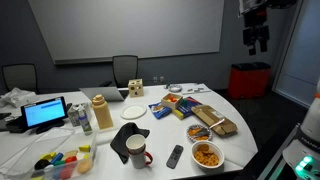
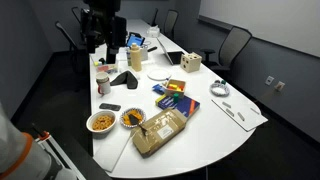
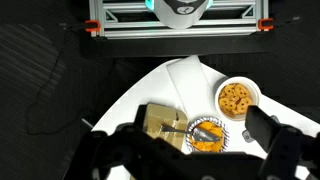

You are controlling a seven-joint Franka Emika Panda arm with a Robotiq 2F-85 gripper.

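My gripper is open, its two dark fingers far apart with nothing between them. High above the table's edge, the gripper (image 1: pixel 256 42) shows at the upper right of exterior view 1 and, in exterior view 2, the gripper (image 2: pixel 101 42) is at the upper left. Below it in the wrist view lie a white bowl (image 3: pixel 237 98) of small orange-brown pieces, a patterned plate (image 3: pixel 206 134) with orange pieces and a utensil across it, and an open cardboard box (image 3: pixel 163 121). None of these touches the gripper.
A mug (image 1: pixel 137 152), black cloth (image 1: pixel 128 136) and dark remote (image 1: pixel 175 156) lie left of the bowl. Farther back are a toy tray (image 2: pixel 175 87), a tan bottle (image 1: pixel 102 110) and an empty white plate (image 1: pixel 133 112). Bare tabletop (image 2: pixel 220 140) stretches right of the box.
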